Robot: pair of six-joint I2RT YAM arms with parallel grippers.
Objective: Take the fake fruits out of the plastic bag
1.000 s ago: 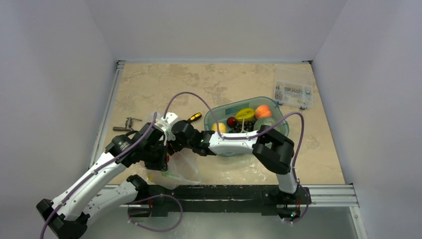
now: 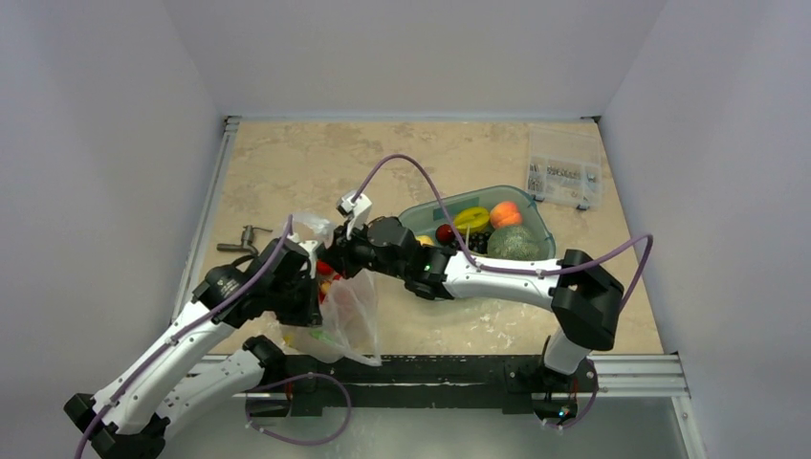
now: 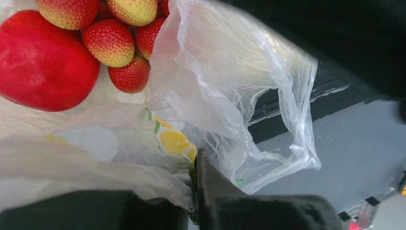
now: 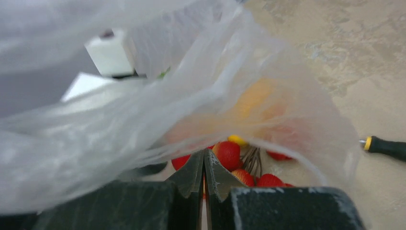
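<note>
The plastic bag (image 2: 352, 316) lies at the left front of the table, its mouth bunched and wrinkled. My left gripper is shut on the bag's edge beside a yellow print. Within the bag, the left wrist view shows a lychee bunch (image 3: 109, 42) and a smooth red fruit (image 3: 45, 62). My right gripper is shut, its tips together and nothing between them. Beyond those tips are the lychees (image 4: 227, 154) with their brown stems, outside the fingers. Translucent film hangs across much of the right wrist view and blurs what is behind it.
A green basket (image 2: 547, 225) with several fruits, among them a banana (image 2: 471, 219), stands right of the bag, partly behind my right arm. A clear parts box (image 2: 564, 172) lies at the back right. A metal tool (image 2: 247, 239) lies left of the bag. The back middle is bare.
My right gripper has gone from open around the lychees to shut and empty, and its arm has shifted and turned. Its fingers missed the lychee bunch as they closed, and the lychees are still in the plastic bag. The left gripper stays on the bag.
</note>
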